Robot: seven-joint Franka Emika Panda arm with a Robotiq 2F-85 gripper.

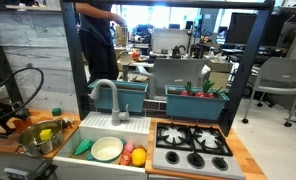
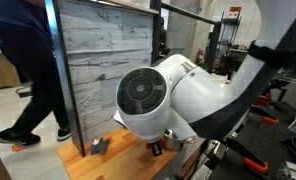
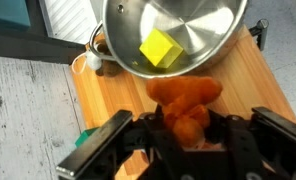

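Observation:
An orange-brown object (image 3: 185, 108), its shape hard to make out, sits between the dark fingers of my gripper in the wrist view. The fingers lie close around it, but whether they press on it is unclear. Just beyond is a metal pot (image 3: 203, 28) with a yellow block (image 3: 161, 47) inside. In exterior view 1 the pot (image 1: 34, 146) stands at the left of the wooden counter, and my gripper (image 1: 10, 127) is low beside it. The arm (image 2: 153, 100) hides most of this spot in exterior view 2.
Right of the pot is a sink holding a pale bowl (image 1: 107, 149) and several colourful items. A faucet (image 1: 110, 98) rises behind it, and a stove (image 1: 195, 148) lies farther right. A grey plank wall (image 1: 33, 50) backs the counter's left end.

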